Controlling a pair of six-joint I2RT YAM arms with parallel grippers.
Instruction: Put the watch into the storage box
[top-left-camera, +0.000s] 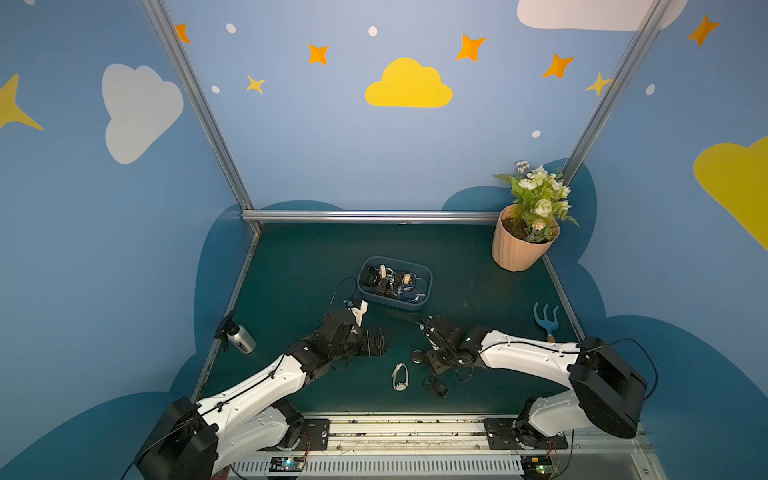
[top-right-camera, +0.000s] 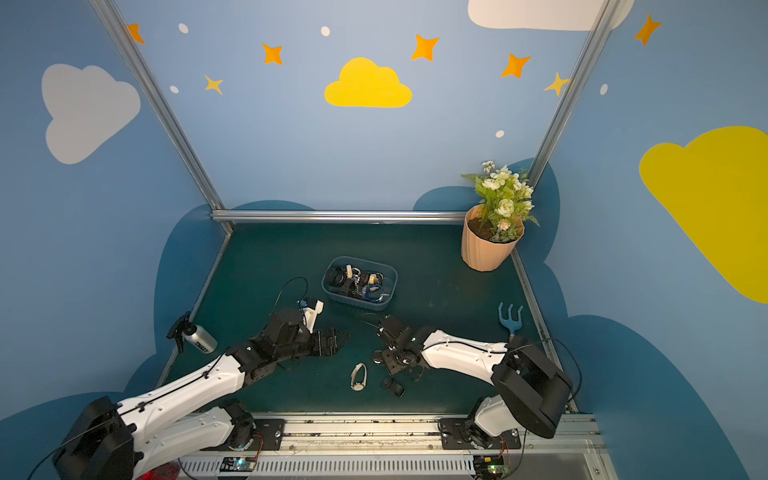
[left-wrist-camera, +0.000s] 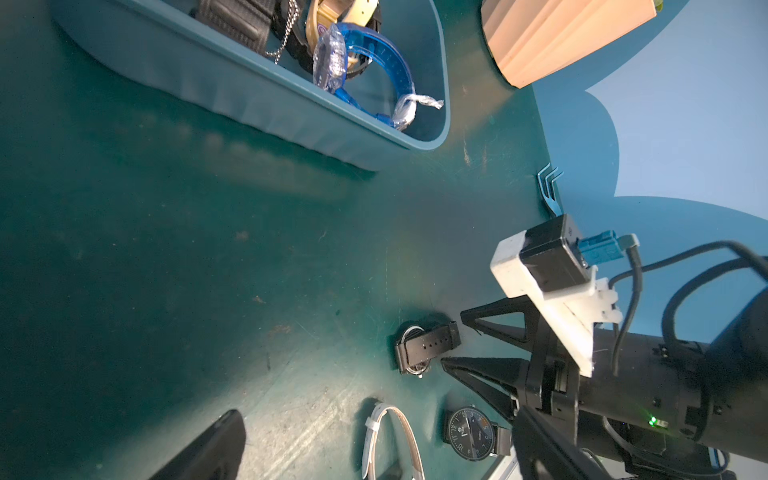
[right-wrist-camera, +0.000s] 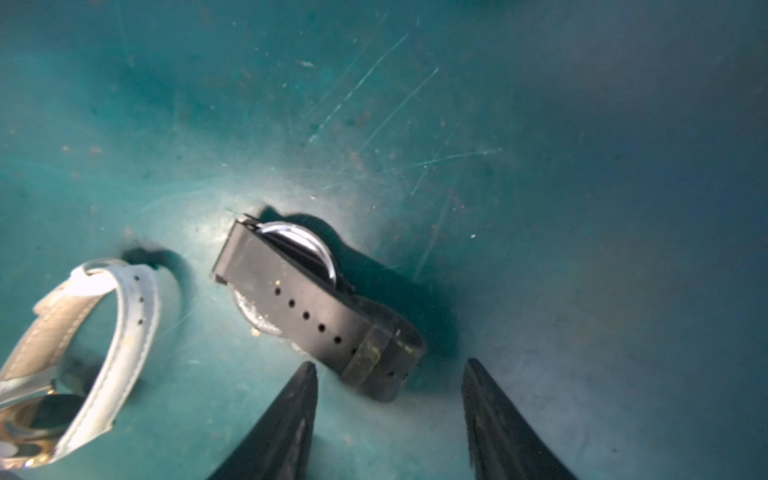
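Note:
A black-strapped watch (right-wrist-camera: 320, 320) lies on the green table just ahead of my right gripper, whose fingers stand apart with nothing between them; the strap end reaches toward the gap. To its left in the right wrist view is a white-strapped watch (right-wrist-camera: 132, 320). Another black watch (left-wrist-camera: 470, 433), dial up, lies nearby in the left wrist view. The blue storage box (top-left-camera: 421, 304) holds several watches, a blue one (left-wrist-camera: 388, 60) among them. My left gripper hovers left of the loose watches, open and empty.
A potted plant (top-left-camera: 520, 249) stands at the back right, with a blue hand fork (top-left-camera: 545, 320) on the right side. A spray bottle (top-left-camera: 240, 337) lies at the left edge. Table between box and plant is clear.

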